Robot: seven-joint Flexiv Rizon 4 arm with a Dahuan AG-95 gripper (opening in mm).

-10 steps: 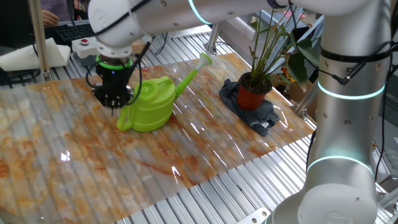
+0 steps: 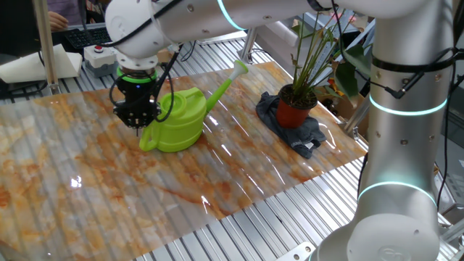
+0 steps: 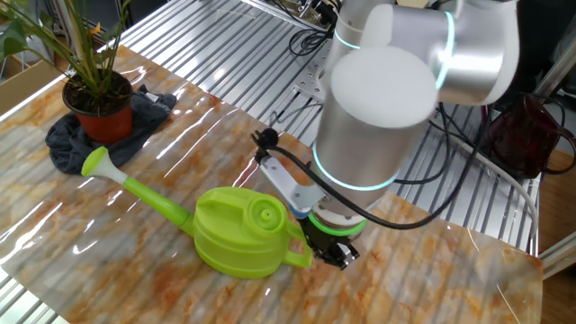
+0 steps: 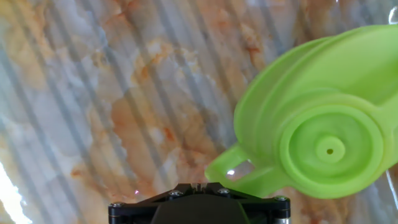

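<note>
A bright green watering can [image 2: 177,123] stands upright on the marbled sheet, its long spout [image 2: 220,94] rising toward the potted plant. In the wrist view, the can's handle [image 4: 225,163] lies just ahead and to the right of my gripper, whose black fingertips meet with nothing visible between them. From the other side, my gripper [image 3: 342,257] shows low beside the handle end of the can [image 3: 236,236]. Whether the gripper touches the handle cannot be made out.
A plant in a brown pot [image 2: 293,112] stands on a dark cloth [image 2: 310,136], off the spout's end. The marbled sheet [image 2: 80,196] is clear in front and to the left. A red-buttoned box [image 2: 99,58] sits behind its far edge.
My gripper has shifted slightly right and a little lower in exterior view 1. The watering can has also moved slightly to the right. The plant and cloth stay put.
</note>
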